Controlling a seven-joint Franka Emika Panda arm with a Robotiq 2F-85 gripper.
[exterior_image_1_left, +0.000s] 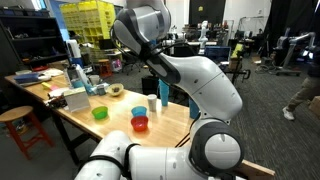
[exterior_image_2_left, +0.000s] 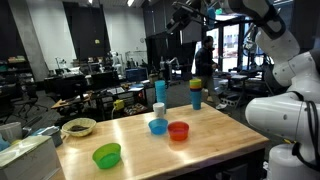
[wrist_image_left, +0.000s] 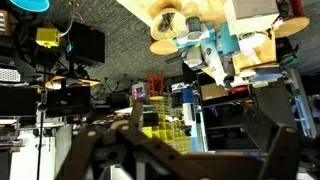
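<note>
In the wrist view my gripper shows as two dark, blurred fingers set wide apart, with only distant background between them. It is open and touches nothing on the table. On the wooden table stand a green bowl (exterior_image_2_left: 106, 155), a light blue bowl (exterior_image_2_left: 158, 127) and a red bowl (exterior_image_2_left: 178, 131). The blue and red bowls are close together; the green one is nearer the left. A wicker bowl (exterior_image_2_left: 78, 127) sits farther back. Behind the blue bowl are a white cup (exterior_image_2_left: 159, 109) and a blue cup (exterior_image_2_left: 160, 90). My arm (exterior_image_1_left: 205, 85) is raised above the table.
A white box (exterior_image_2_left: 30, 158) stands at the table's left end, with bottles and tools (exterior_image_1_left: 78, 80) behind it. A yellow-topped stack (exterior_image_2_left: 196, 88) is on the far right side. Bare tabletop (exterior_image_2_left: 205, 120) lies right of the red bowl. Stools (exterior_image_1_left: 22, 122) stand beside the table.
</note>
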